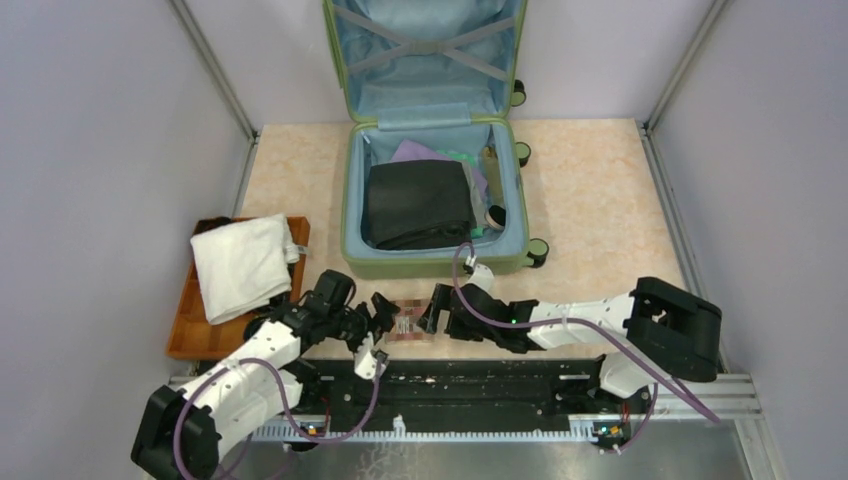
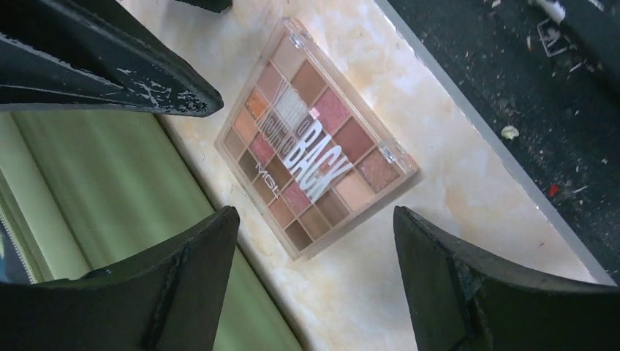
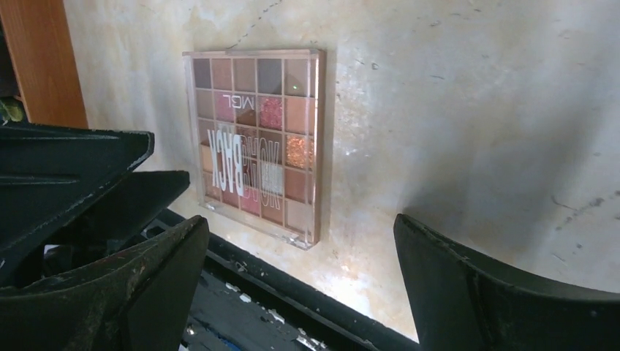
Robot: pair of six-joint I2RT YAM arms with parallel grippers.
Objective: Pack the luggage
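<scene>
An eyeshadow palette (image 1: pixel 408 320) with a clear lid lies on the table in front of the suitcase (image 1: pixel 360 265); it fills the middle of both wrist views (image 2: pixel 316 135) (image 3: pixel 252 142). My left gripper (image 1: pixel 378 318) is open at the palette's left, its fingertips above it with nothing between them. My right gripper (image 1: pixel 440 310) stands open at the palette's right, also empty. The open suitcase holds a folded black garment (image 1: pixel 418 200), a purple item (image 1: pixel 420 152), bottles and smaller items.
An orange-brown tray (image 1: pixel 190 330) at the left holds a folded white cloth (image 1: pixel 238 268). The table is clear right of the suitcase. A dark gap runs along the table's front edge (image 2: pixel 482 131). Walls stand on both sides.
</scene>
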